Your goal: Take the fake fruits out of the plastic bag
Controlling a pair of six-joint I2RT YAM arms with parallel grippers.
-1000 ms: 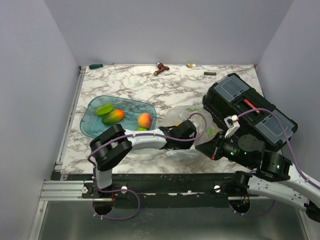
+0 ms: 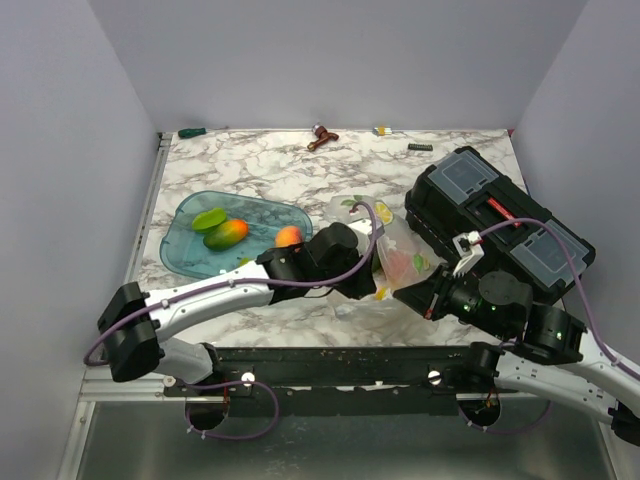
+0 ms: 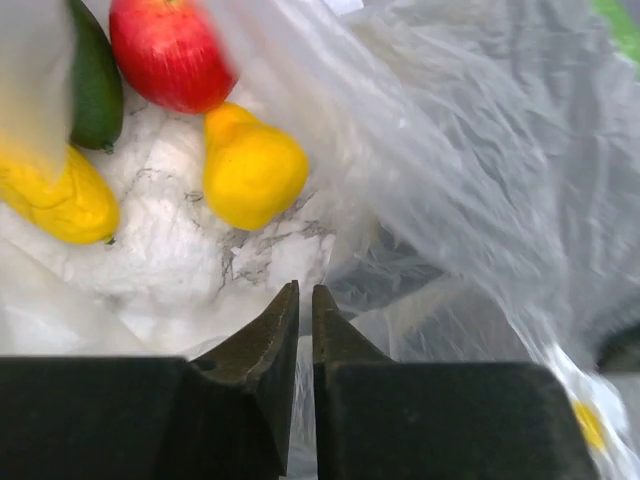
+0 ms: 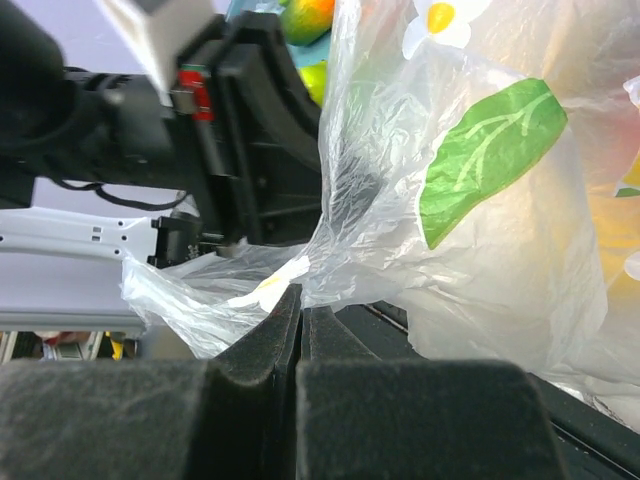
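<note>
The clear printed plastic bag (image 2: 403, 252) lies right of centre, and its edge runs up to my right gripper, which is shut on the thin film. Inside the bag my left gripper points down, its fingertips a narrow gap apart with nothing between them. Beyond those tips in the left wrist view lie a yellow pear (image 3: 252, 172), a red apple (image 3: 172, 55), a dark green fruit (image 3: 96, 82) and a longer yellow fruit (image 3: 68, 203). From above, the left arm and the film hide most of these.
To the left stands a teal tray (image 2: 181, 258) holding a mango (image 2: 226, 234), a green fruit (image 2: 208, 219), a peach (image 2: 289, 237) and more fruit partly covered by the left arm. A black toolbox (image 2: 428, 202) borders the bag's right side. Bare marble shows behind the bag.
The left arm has swung, its elbow going left and forward, and its gripper has shifted slightly left and steepened over the bag. The bag's film has bulged upward. My right arm stays still.
</note>
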